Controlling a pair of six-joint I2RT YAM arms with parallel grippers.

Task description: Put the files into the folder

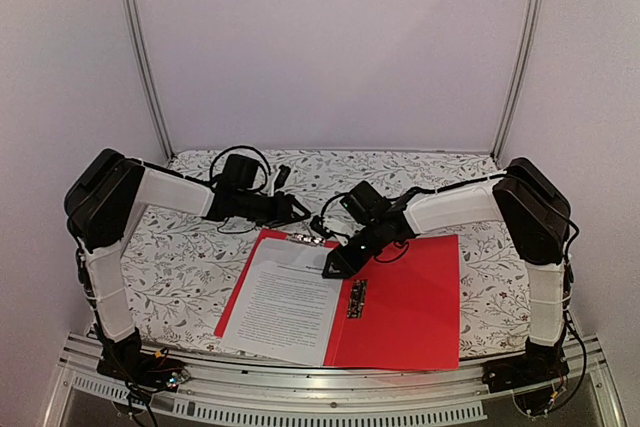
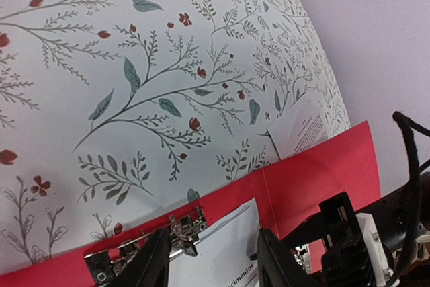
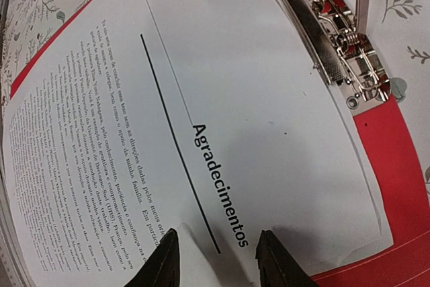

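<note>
A red folder lies open with printed papers on its left half, under or against a metal clip at the top edge, also in the left wrist view. My left gripper hangs just above and behind the clip, fingers apart with nothing visible between them. My right gripper is over the papers' upper right, near the heading, its fingers apart.
A second metal fitting sits near the folder's spine. A white sheet shows behind the folder. The patterned table is clear at left. Walls border the back and sides.
</note>
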